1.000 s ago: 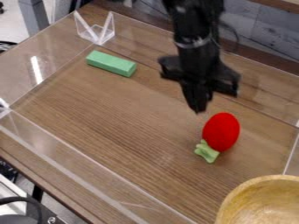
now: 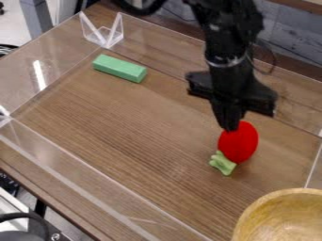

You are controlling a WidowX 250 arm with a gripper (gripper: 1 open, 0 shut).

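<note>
My black gripper (image 2: 229, 125) hangs just above and behind a red strawberry-like object (image 2: 239, 141) with a pale green top, which lies on the right of the wooden table. The gripper looks shut, with nothing visible between its fingertips.
A yellow bowl (image 2: 280, 221) stands at the bottom right. A green block (image 2: 120, 68) lies at the upper left, near a clear wire-like holder (image 2: 104, 30). The middle and left of the table (image 2: 107, 141) are otherwise clear.
My gripper has come closer to the red object since about a second ago. The red object looks unmoved.
</note>
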